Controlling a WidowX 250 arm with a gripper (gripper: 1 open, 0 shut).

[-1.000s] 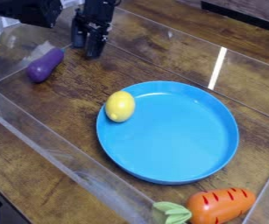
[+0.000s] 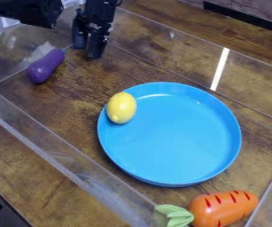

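Observation:
A blue round plate lies on the wooden table, with a yellow egg-shaped object on its left side. A purple eggplant-like toy lies at the left. A toy carrot with a green top sits at the bottom right, beside the plate. My dark gripper is at the top, behind the eggplant and apart from it; its fingers are dark and their state is hard to make out.
Clear plastic edges run along the lower left and right of the table. A white strip lies at the upper right. The area behind the plate is clear.

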